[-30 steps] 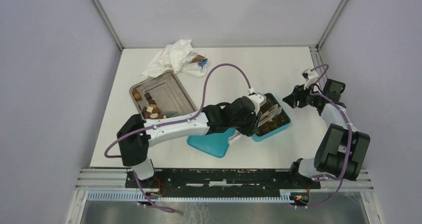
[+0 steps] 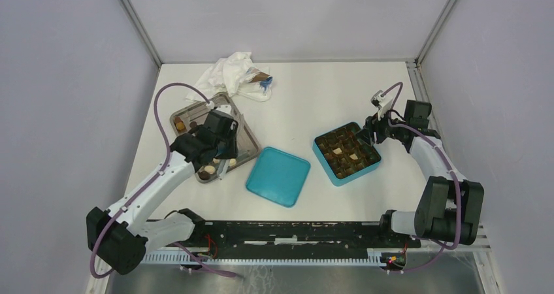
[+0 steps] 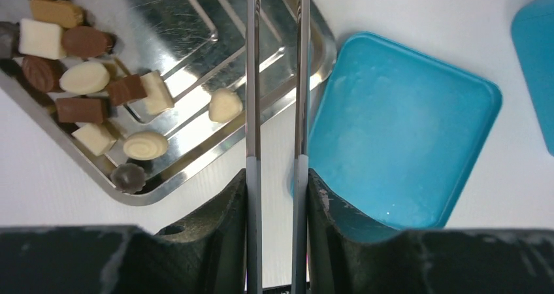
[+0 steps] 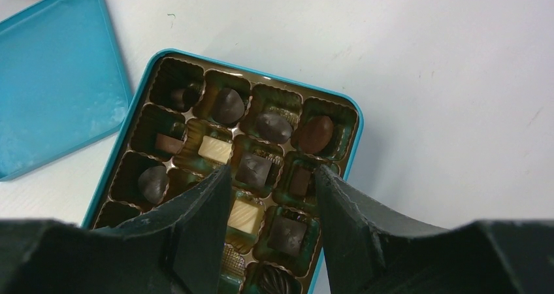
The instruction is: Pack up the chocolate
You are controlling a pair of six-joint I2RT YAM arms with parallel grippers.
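Note:
My left gripper is shut on long metal tongs (image 3: pixel 253 130), whose two arms run parallel with a gap between them. Their tips lie beyond the upper edge of the left wrist view, so I cannot tell what is there. Under the left arm, a metal tray (image 2: pixel 249 137) carries loose chocolates (image 3: pixel 85 77) in brown and cream. At the right stands a teal box (image 2: pixel 336 181) with a gold-brown divided insert; many of its compartments hold chocolates (image 4: pixel 228 106). Over this box my right gripper stands open, nothing between its fingers.
Between tray and box, a flat teal lid (image 2: pixel 279 176) lies on the table. White crumpled plastic (image 2: pixel 228 75) is at the back left, partly beside the tray. The table's back middle and the strip right of the box are bare.
My left gripper has swung left with the tongs, from above the box across the lid to the tray. The right gripper has moved left from beside the box to over its right edge.

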